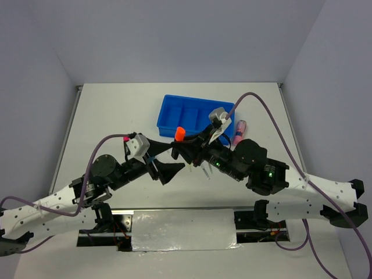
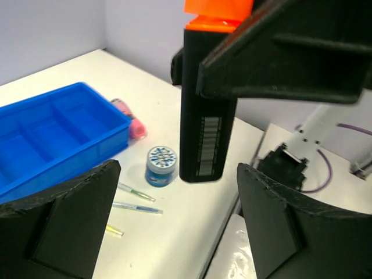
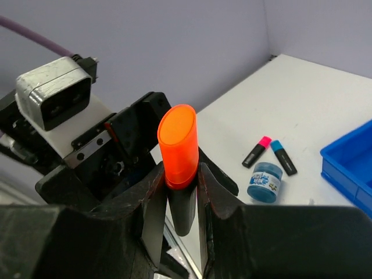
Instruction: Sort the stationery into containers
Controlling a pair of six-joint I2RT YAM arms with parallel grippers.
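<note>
An orange-topped black marker (image 3: 178,145) hangs above the table, held upright in my shut right gripper. My left gripper is open just beside and below it, with nothing between its fingers. In the right wrist view a pink-capped marker (image 3: 256,150) and a blue-capped marker (image 3: 285,159) lie on the table near a blue-lidded jar (image 3: 264,184). A divided blue container (image 1: 195,116) stands at the back. Several thin pens (image 2: 136,207) lie in front of it.
A pink bottle-like item (image 1: 239,132) lies right of the container. The white table (image 1: 110,104) is clear at the back left. Walls surround the back and sides.
</note>
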